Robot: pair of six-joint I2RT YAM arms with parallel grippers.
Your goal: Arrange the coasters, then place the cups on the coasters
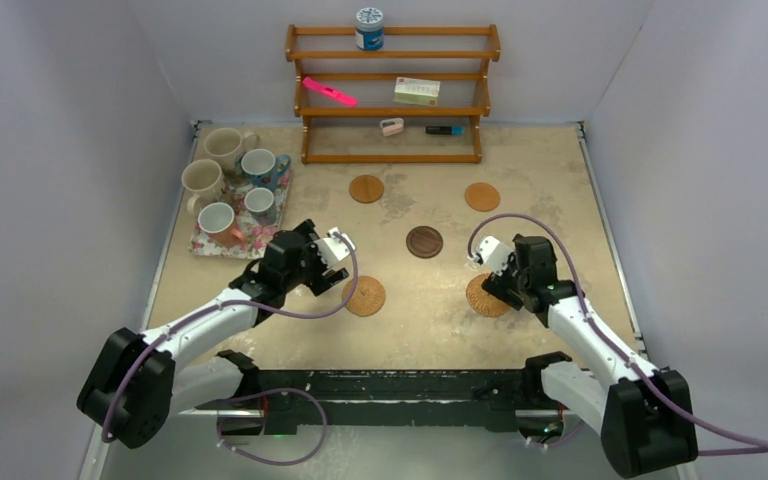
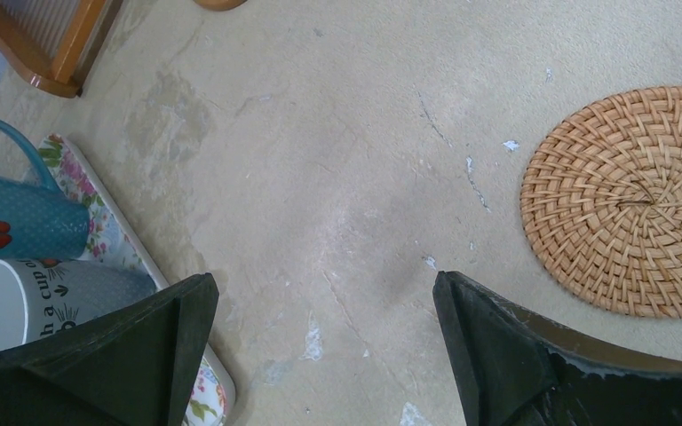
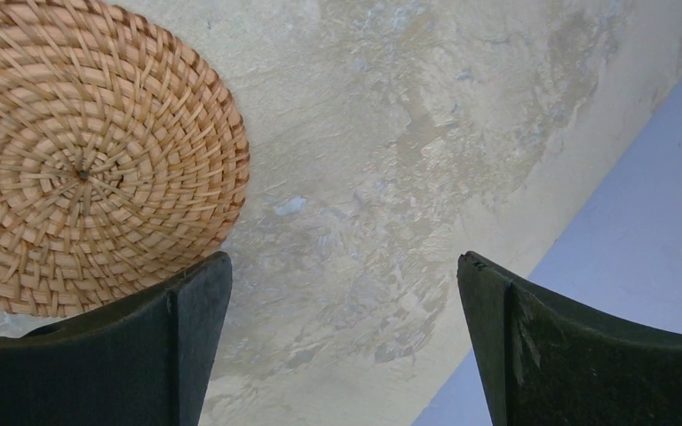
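Note:
Several cups stand on a flowered tray (image 1: 200, 243) at the left, among them an orange-handled cup (image 1: 218, 222), a small grey cup (image 1: 261, 206) and a blue cup (image 1: 259, 168). Part of the blue cup (image 2: 27, 222) and a white-rimmed cup (image 2: 89, 297) show in the left wrist view. My left gripper is open over bare table, between the tray and a woven coaster (image 2: 626, 200). The open right gripper hangs beside another woven coaster (image 3: 98, 177). Neither holds anything. In the top view a dark coaster (image 1: 424, 241) lies mid-table.
A wooden rack (image 1: 394, 158) stands at the back with small items on its shelves. Two further round coasters, a brown one (image 1: 366, 188) and a lighter one (image 1: 482, 196), lie before it. Between the coasters the table is bare. Walls bound both sides.

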